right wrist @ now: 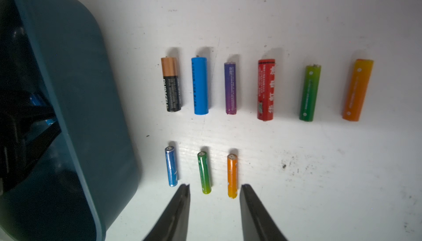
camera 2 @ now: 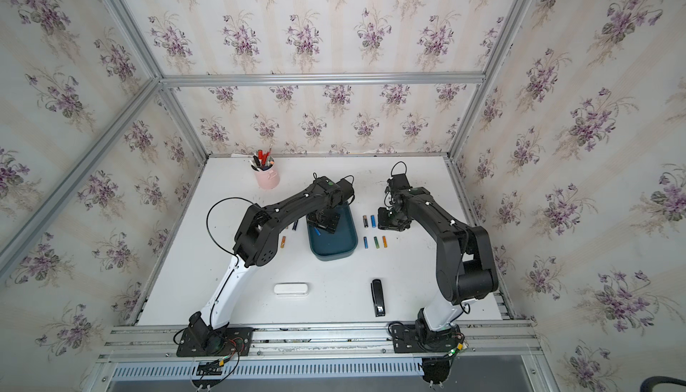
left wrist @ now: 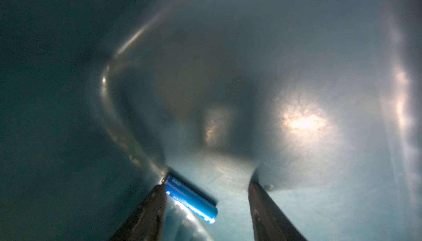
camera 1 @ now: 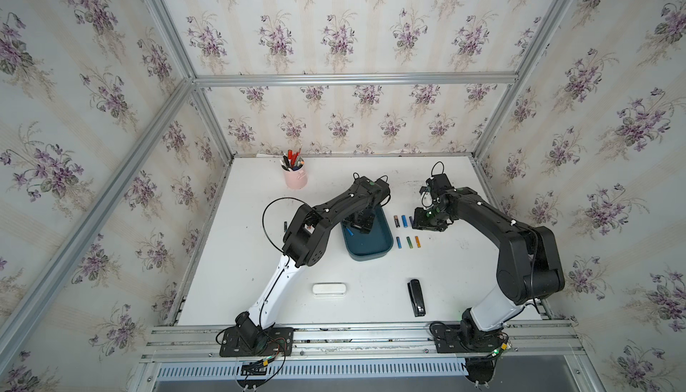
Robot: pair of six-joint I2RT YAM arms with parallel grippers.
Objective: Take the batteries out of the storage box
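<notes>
A single blue battery (left wrist: 191, 198) lies in the teal storage box (right wrist: 88, 104), against the foot of one wall. My left gripper is open inside the box; in the left wrist view the battery appears between its fingertips, nearer the left one, and I see no grip on it. Over the table right of the box, my right gripper stands part open with nothing held. Beyond its fingertips lie small blue (right wrist: 171, 166), green (right wrist: 204, 172) and orange (right wrist: 232, 176) batteries. Behind those runs a row of larger ones, including a red one (right wrist: 266, 89).
A pink pen cup (camera 1: 295, 176) stands at the back left. Near the front lie a white case (camera 1: 328, 288) and a black stapler-like object (camera 1: 416, 297). An orange battery (camera 2: 283, 242) lies left of the box. Much of the front table is bare.
</notes>
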